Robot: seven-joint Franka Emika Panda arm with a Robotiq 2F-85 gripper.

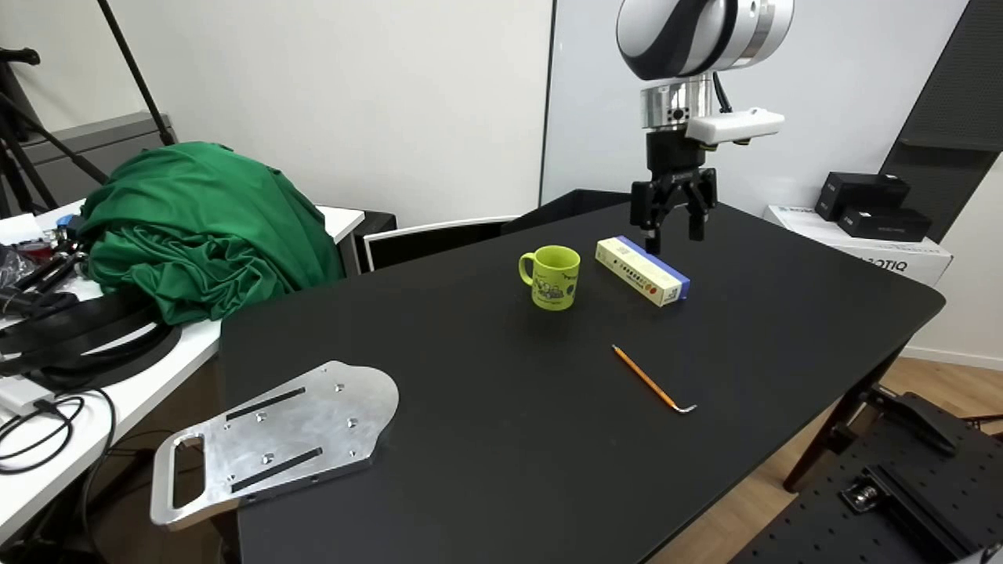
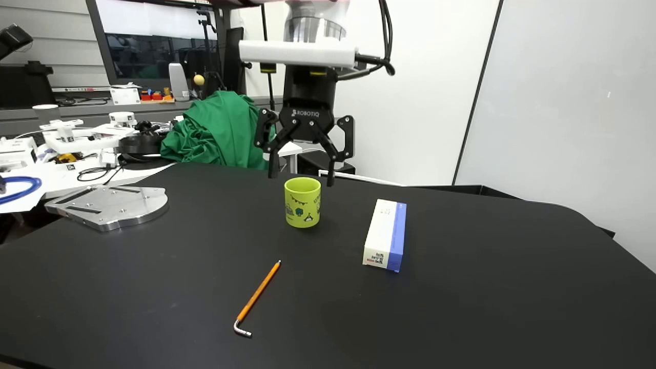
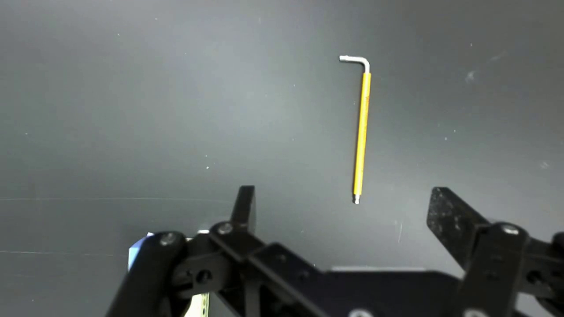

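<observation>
My gripper hangs open above the black table, its fingers spread wide and nothing between them. In exterior view 2 the gripper appears just above the green mug in the image. Exterior view 1 shows that mug upright, handle to the left. A white and blue box lies to the mug's right. An orange hex key with a bent metal end rests nearer the front. From the wrist, the hex key lies ahead of the fingertips, and the box is mostly hidden behind the left finger.
A silver metal plate overhangs the table's left edge. Green cloth is heaped on the white side table. The black table's front and right are largely bare.
</observation>
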